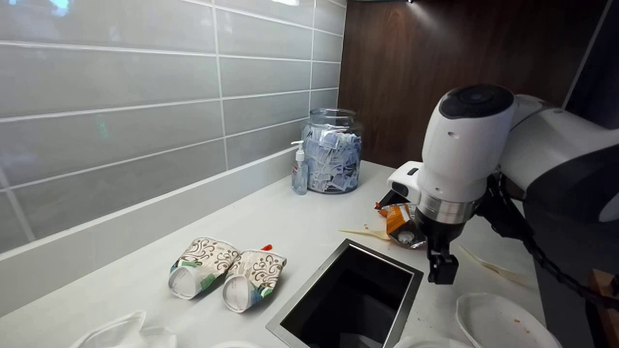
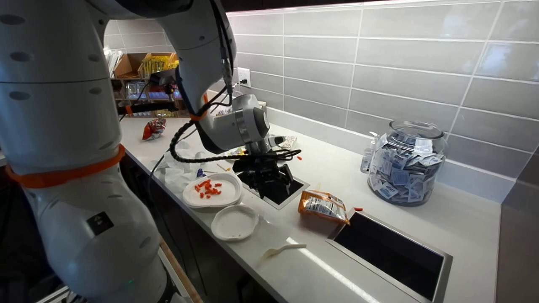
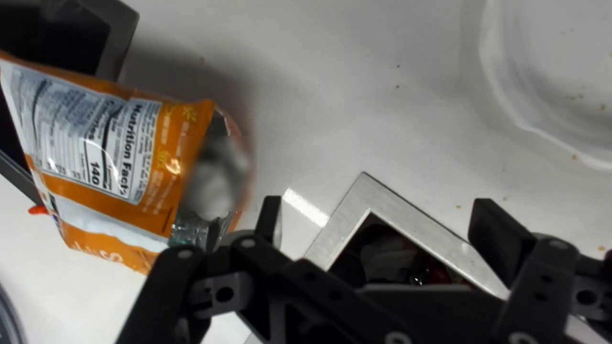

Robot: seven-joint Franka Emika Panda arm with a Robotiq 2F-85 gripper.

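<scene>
My gripper stands open above the counter, its two black fingers wide apart with nothing between them. Below the gap, in the wrist view, lies a corner of a metal-framed opening [image 3: 396, 206] with some dark and red contents inside. An orange snack bag [image 3: 109, 166] with a nutrition label rests to the left of the fingers, apart from them as far as I can tell. In exterior view 2 that bag [image 2: 323, 206] sits between two counter openings, overlapping the edge of the nearer one [image 2: 391, 255]. The gripper [image 1: 443, 272] hangs pointing down beside the opening's rim.
Two crumpled paper cups [image 1: 255, 278] lie near the wall. A plate with red bits [image 2: 212, 191], an empty white plate [image 2: 235, 222] and a pale fork [image 2: 283, 249] line the front edge. A glass jar [image 2: 406, 164] and a pump bottle [image 2: 369, 153] stand at the back.
</scene>
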